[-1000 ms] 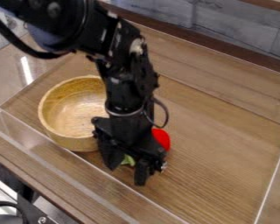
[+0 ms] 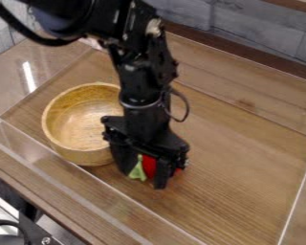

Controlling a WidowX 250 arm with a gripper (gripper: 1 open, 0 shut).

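My black gripper hangs low over the table, its fingers pointing down around a small red object with a green part, which is mostly hidden by the fingers. Whether the fingers are open or closed on it is hard to tell.
A tan wooden bowl sits just left of the gripper. The wooden table is clear to the right and in front. A grey tiled wall runs along the back, and a black cable lies at the lower left corner.
My gripper has shifted slightly up and away from the front edge, and now covers more of the red object's top.
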